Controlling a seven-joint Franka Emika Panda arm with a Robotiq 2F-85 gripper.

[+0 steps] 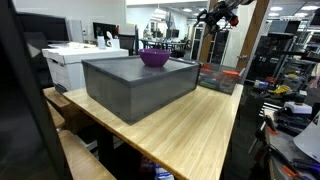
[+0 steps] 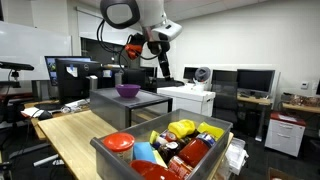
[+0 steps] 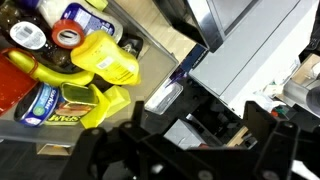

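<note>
High above the table, my gripper (image 1: 208,22) hangs at the far end near the grey bin (image 1: 215,82). In the wrist view the gripper stands open, its dark fingers spread with nothing held between them. Packed goods fill the bin (image 2: 112,164) in exterior view 2. Among them are a yellow bottle (image 3: 108,58), dark jars (image 3: 28,35), a yellow and blue pack (image 3: 72,104) and a can with a red lid (image 2: 119,142). A purple bowl (image 2: 128,90) sits upright on top of a dark grey box (image 1: 135,92), well away from the gripper.
The wooden tabletop (image 1: 170,138) is bare in front of the grey box. Beyond the bin stand a white cabinet (image 2: 190,98) and desks with monitors (image 2: 254,82). Near the right edge of exterior view 1 is other dark equipment (image 1: 295,140).
</note>
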